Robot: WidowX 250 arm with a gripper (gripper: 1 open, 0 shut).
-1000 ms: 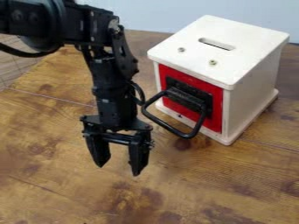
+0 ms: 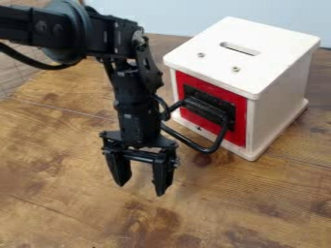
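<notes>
A black robot arm reaches down from the upper left, its gripper [image 2: 141, 174] hanging open over the wooden table, with nothing between the two fingers. Behind it to the right stands a white wooden box [image 2: 277, 95] with a slot and two small studs on its sloped top. The box's red front panel [image 2: 239, 139] carries a black part, and a black loop, possibly a handle or cable, curves out from that side behind the arm.
The wooden tabletop [image 2: 246, 208] is bare in the foreground and to the right. A white surface fills the background at the top.
The arm and gripper have shifted slightly to the right compared with a second ago. The box stands where it was.
</notes>
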